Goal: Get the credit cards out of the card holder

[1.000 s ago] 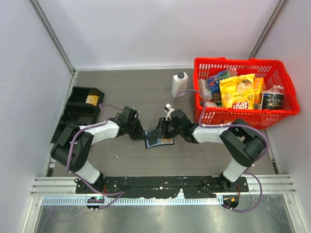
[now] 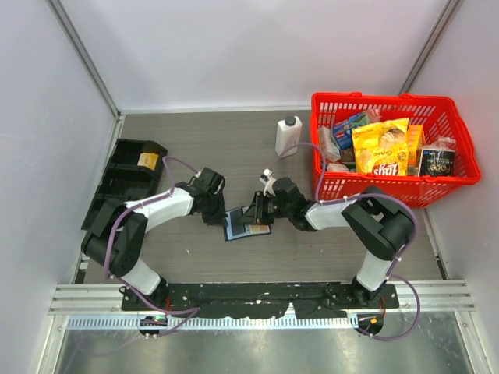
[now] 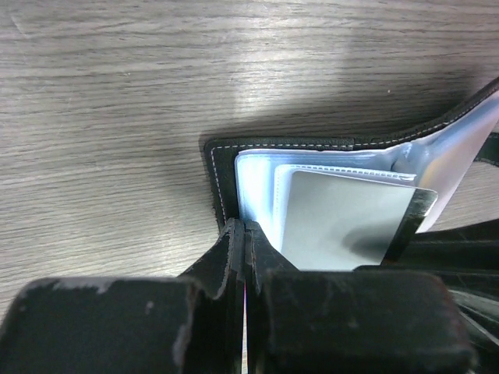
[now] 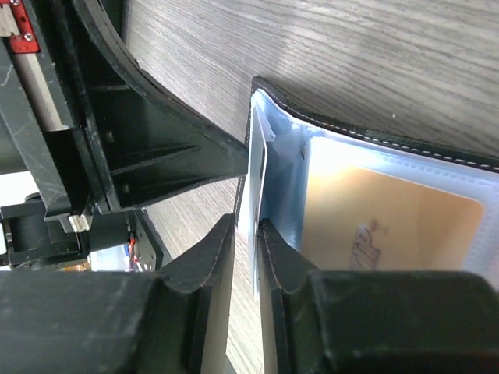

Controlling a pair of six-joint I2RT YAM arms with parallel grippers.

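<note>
The black-edged card holder (image 2: 236,226) lies spread on the table between my grippers, its clear sleeves showing. My left gripper is shut at the holder's left border, and the thin edge runs in between its tips. In the left wrist view, a grey card (image 3: 343,218) lies in a sleeve, partly covered by the dark right gripper. A tan card (image 4: 390,218) sits in another sleeve in the right wrist view. My right gripper is narrowly open, with a raised clear sleeve page (image 4: 257,175) standing between its fingertips.
A red basket (image 2: 394,185) full of packets stands at the right, a white bottle (image 2: 288,137) beside it. Black trays (image 2: 125,178) sit at the left. The table (image 2: 257,261) is bare in front of the holder.
The card holder has slid slightly left along with my left gripper. My right gripper went a little left, still over the holder's far side.
</note>
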